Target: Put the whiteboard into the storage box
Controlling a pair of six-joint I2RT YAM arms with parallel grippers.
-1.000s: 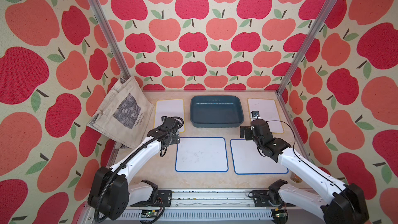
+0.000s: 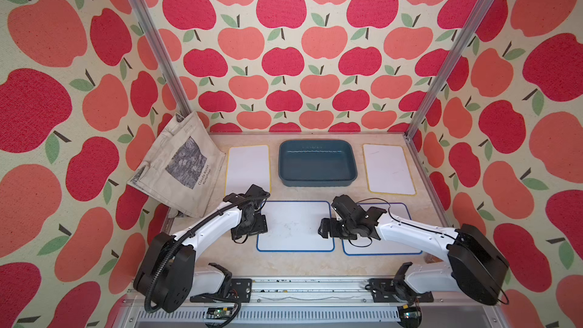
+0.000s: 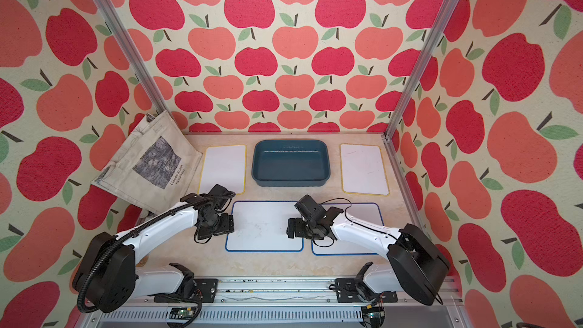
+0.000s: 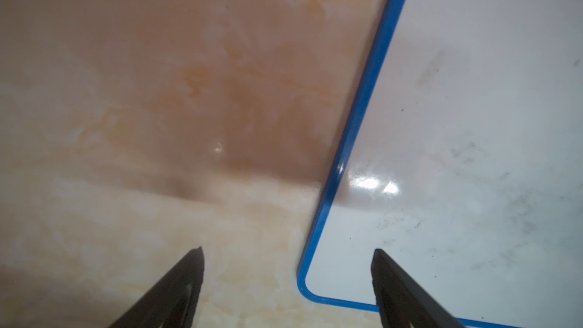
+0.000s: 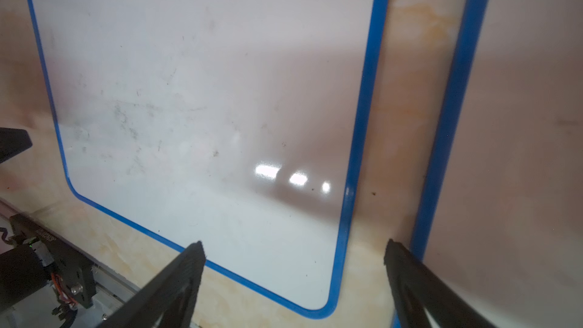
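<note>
A blue-rimmed whiteboard (image 2: 295,224) lies flat in the middle of the table, in front of the dark teal storage box (image 2: 317,164), which looks empty. Over the board's left edge hovers my left gripper, its fingers (image 4: 182,285) well apart with nothing between them. My right gripper hangs above the board's right edge, fingers (image 5: 404,279) spread and nothing held. Both blue edges, that of the middle board and of the second blue-rimmed whiteboard (image 2: 388,246), run between or near the right fingers. The second board is partly covered by the right arm.
Yellow-rimmed whiteboards lie left (image 2: 247,167) and right (image 2: 390,169) of the box. A canvas tote bag (image 2: 188,167) leans on the left wall. Bare table (image 2: 297,265) shows along the front.
My right gripper has swung left and toward the front, from above the right boards to the middle board's right edge. The left gripper has come slightly forward. The boards look unmoved.
</note>
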